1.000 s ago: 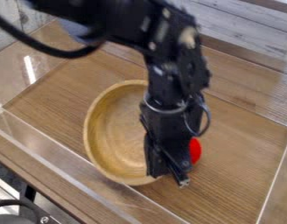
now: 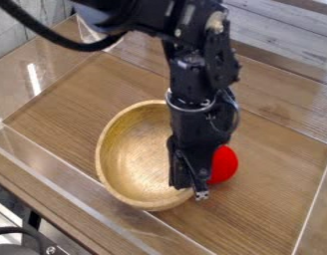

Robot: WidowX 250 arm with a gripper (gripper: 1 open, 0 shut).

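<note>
My black gripper (image 2: 193, 179) hangs low over the right side of a tan wooden bowl (image 2: 125, 159), with its fingertips down by the bowl's rim. It looks shut, and nothing shows between its fingers. A red round object (image 2: 223, 162) is just to the right of the gripper, partly hidden behind it; I cannot tell whether the two touch.
The wooden tabletop (image 2: 273, 189) is clear to the right and at the upper left of the bowl. A dark cable lies at the lower left, beyond the table's edge.
The arm has drawn back toward the top of the view and turned slightly. More of the red object now shows beside the gripper.
</note>
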